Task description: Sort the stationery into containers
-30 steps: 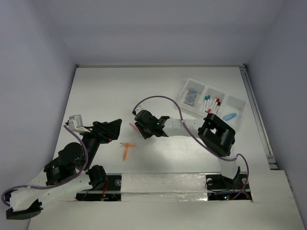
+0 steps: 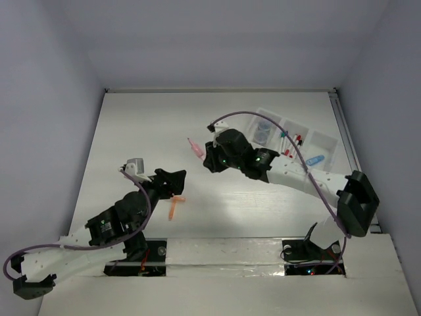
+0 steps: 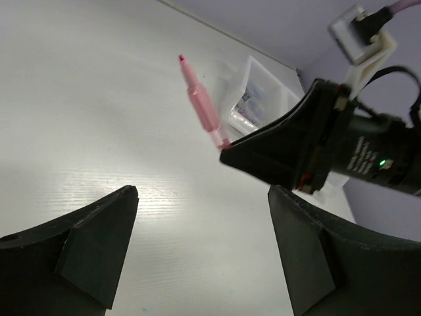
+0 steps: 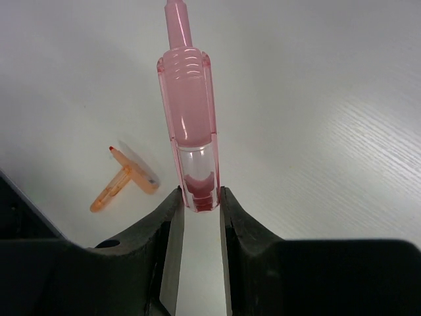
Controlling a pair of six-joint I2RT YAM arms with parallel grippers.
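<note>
A pink highlighter (image 2: 196, 149) (image 3: 204, 105) (image 4: 187, 105) is held up in my right gripper, which is shut on its clear end. An orange highlighter lies on the table near my left gripper (image 2: 176, 185), partly hidden by it in the top view. The left gripper is open and empty, its fingers wide apart in the left wrist view. At the back right stands the divided white container (image 2: 322, 141), holding several markers (image 2: 295, 143), a blue item (image 2: 315, 160) and a clear item (image 2: 263, 130).
The table (image 2: 138, 118) is bare at the back left and the front middle. Walls enclose it at the back and both sides. The right arm reaches across the table's right half, in front of the container.
My right gripper has risen with the pink highlighter and moved slightly toward the back and right. The left gripper has moved a little to the right.
</note>
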